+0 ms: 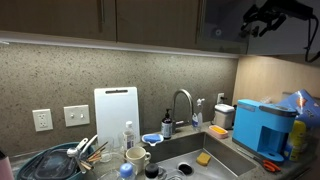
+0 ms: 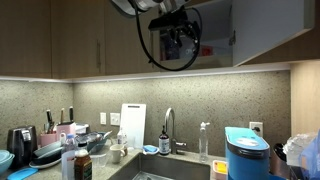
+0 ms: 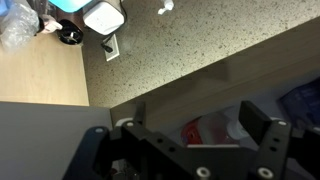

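High up at the wall cabinet, my gripper (image 2: 183, 30) is beside the open cabinet compartment. The wrist view shows the gripper with its fingers wide apart and nothing between them. Inside the compartment lie a red item (image 3: 212, 128) and a dark blue item (image 3: 302, 100), both only partly seen. A pale cabinet door (image 2: 268, 30) stands open to the right of the arm. At the upper right of the first exterior view, the gripper (image 1: 250, 30) appears dark and partly blends with the cabinet.
Far below are the sink (image 1: 190, 152), a blue coffee maker (image 1: 262, 125) and a dish rack (image 1: 50, 164). Closed cabinet doors (image 1: 150, 22) run to the left. The open door and compartment edges stand close to the arm.
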